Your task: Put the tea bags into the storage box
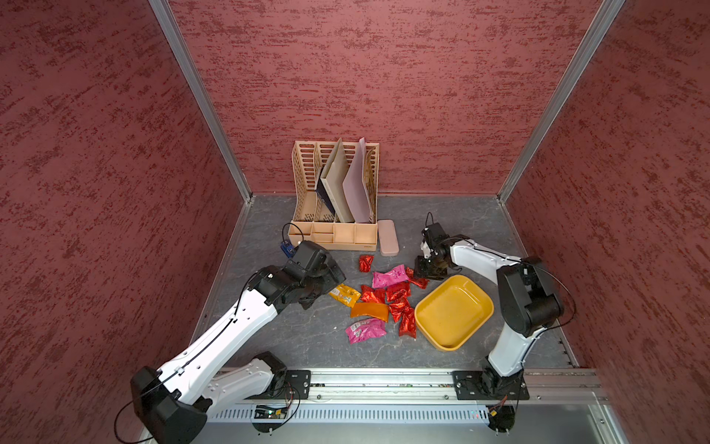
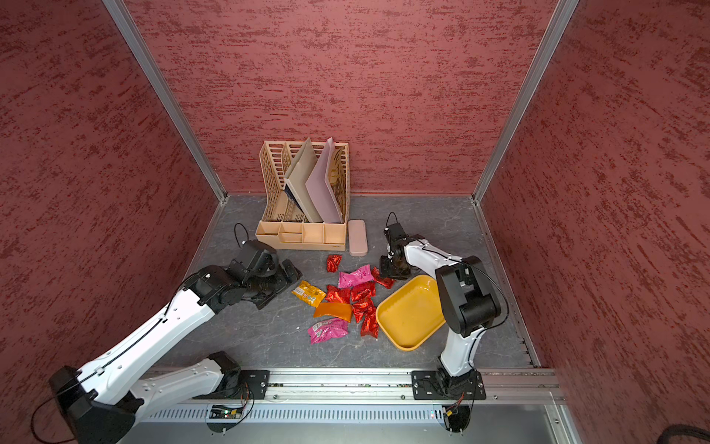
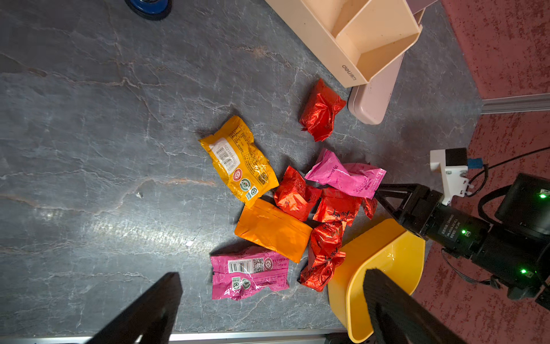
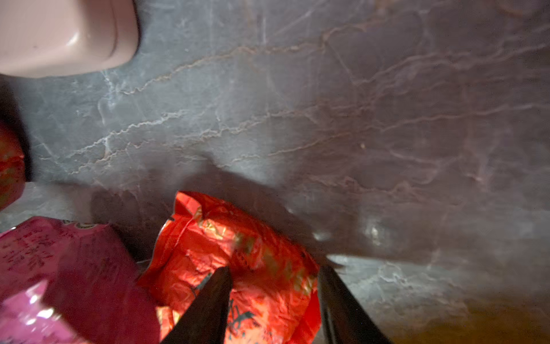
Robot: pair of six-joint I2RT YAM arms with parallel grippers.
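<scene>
Red, pink, yellow and orange tea bag packets lie on the grey table, among them a pink one, a yellow one and an orange one. The yellow storage box is empty, at the front right. My right gripper is low at a red packet just behind the box, its fingers apart either side of part of it; contact is unclear. My left gripper hangs open above the left side of the packets, holding nothing.
A beige organizer with folders stands at the back, with a pink case beside it and a blue object left of the packets. The table's back right is clear.
</scene>
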